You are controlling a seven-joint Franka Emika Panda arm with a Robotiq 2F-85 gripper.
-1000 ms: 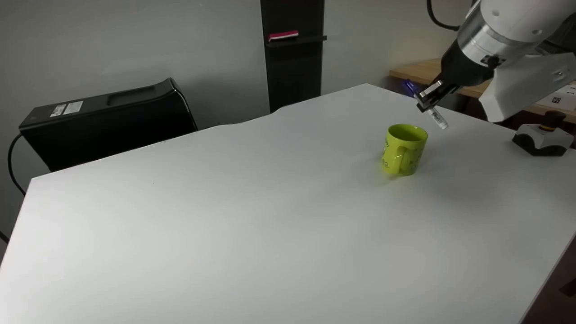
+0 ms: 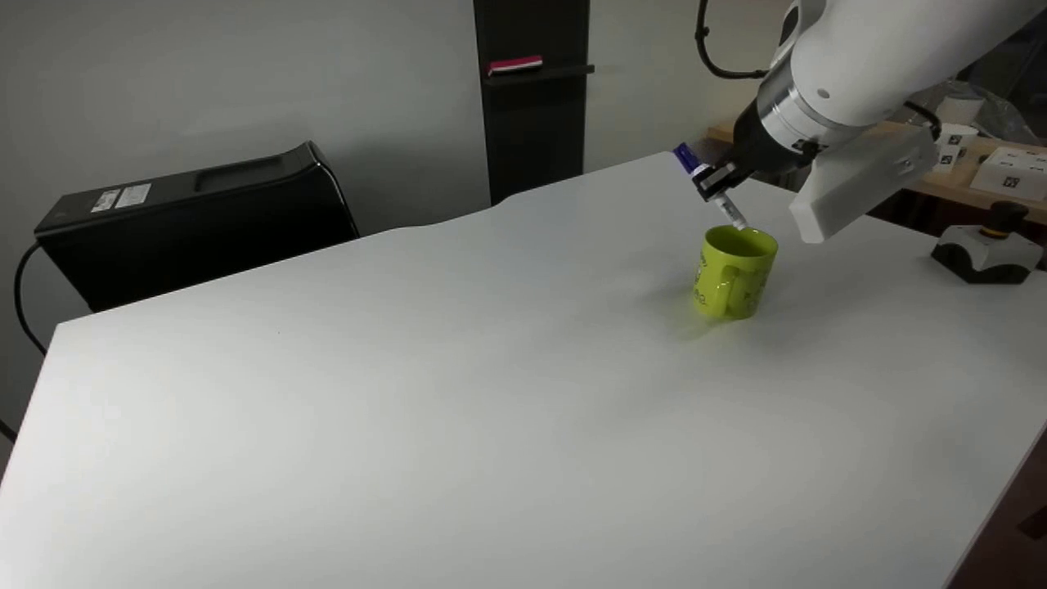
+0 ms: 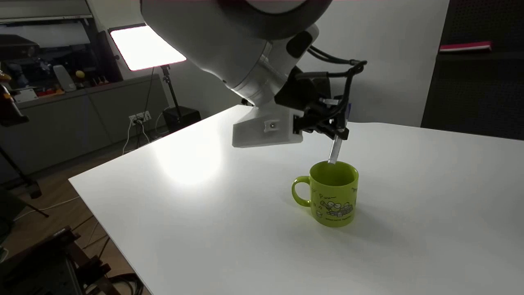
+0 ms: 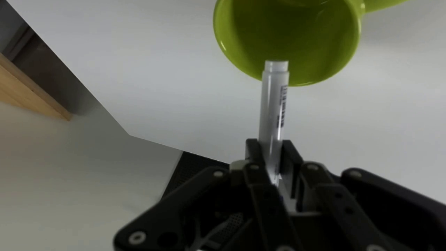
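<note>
A white marker with a blue cap (image 2: 687, 157) is held tilted, its white end pointing down. My gripper is shut on its barrel (image 4: 272, 104). Below stands a yellow-green mug (image 3: 334, 201), upright on the table, with its handle toward the left in the second exterior view. The marker's lower end (image 3: 333, 155) is at the mug's rim in both exterior views. From the wrist, that end overlaps the near edge of the mug's opening (image 4: 288, 37); whether it dips below the rim, I cannot tell. The mug looks empty where its inside shows.
Most of the white table (image 2: 393, 393) is bare. A black box-shaped device (image 2: 196, 216) stands beyond its far left edge. On the right sits a white and black button box (image 2: 989, 245). A lamp (image 3: 145, 46) glows behind the table.
My gripper has carried the marker leftward in the first exterior view, from right of the mug to over its opening. The marker hangs at about the same tilt. The mug has stayed put.
</note>
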